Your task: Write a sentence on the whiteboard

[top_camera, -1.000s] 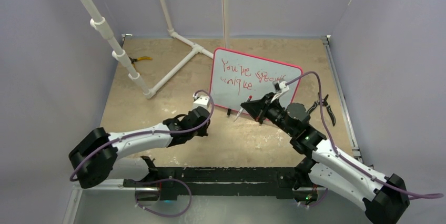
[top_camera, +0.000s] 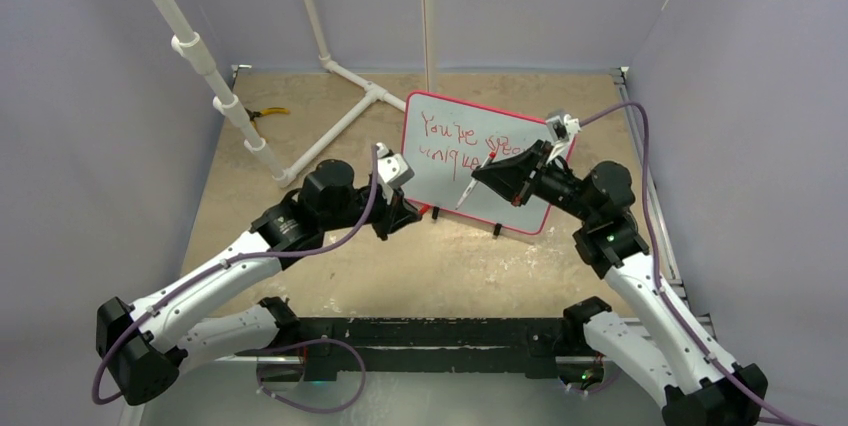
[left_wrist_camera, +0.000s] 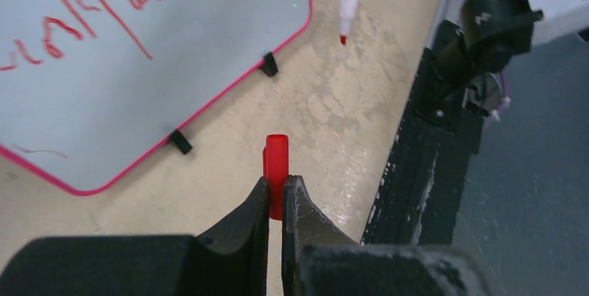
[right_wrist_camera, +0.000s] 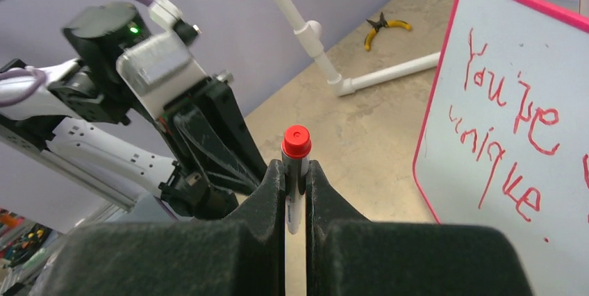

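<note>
The whiteboard (top_camera: 425,181), edged in pink, lies with red handwriting on it; "You're" and "unique" (right_wrist_camera: 510,178) are readable, and my right arm covers other words. My right gripper (top_camera: 477,175) is above the board, shut on a white marker (right_wrist_camera: 294,202) with a red end (right_wrist_camera: 297,140). The marker's bare red tip (left_wrist_camera: 343,39) points downward in the left wrist view. My left gripper is shut on a red cap (left_wrist_camera: 277,160), near the board's front edge and to the left of the marker.
White pipes (top_camera: 340,129) stand at the back left, with yellow-handled pliers (top_camera: 268,113) beyond them. Small black clips (top_camera: 497,230) sit along the board's front edge. The tabletop (top_camera: 430,281) in front is clear.
My left gripper has moved right, bringing the cap close to the board. The right gripper has shifted back and slightly right with the marker.
</note>
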